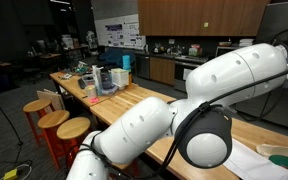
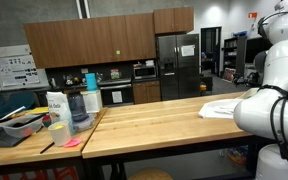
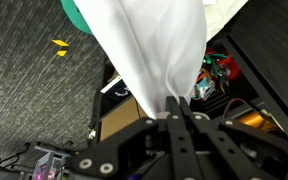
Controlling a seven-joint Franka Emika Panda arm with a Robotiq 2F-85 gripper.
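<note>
In the wrist view, my gripper is shut, its fingertips close together. A white cloth [image 3: 161, 45] narrows down to a bunched end between them, and the rest spreads away toward the top of that view. Exterior view 1 shows white cloth [image 1: 252, 162] lying over the table's near right part, running to the picture's edge. From the other side, the same white cloth [image 2: 222, 107] lies at the table's right end, partly hidden by my arm. Neither exterior view shows my fingertips.
A green item [image 1: 286, 161] lies by the cloth. Jugs and containers [image 2: 68, 115] crowd the table's far end, while its wooden middle [image 2: 149, 127] is clear. Stools [image 1: 54, 119] line one side. Below the gripper, boxes and tools [image 3: 219, 72] fill part of the background.
</note>
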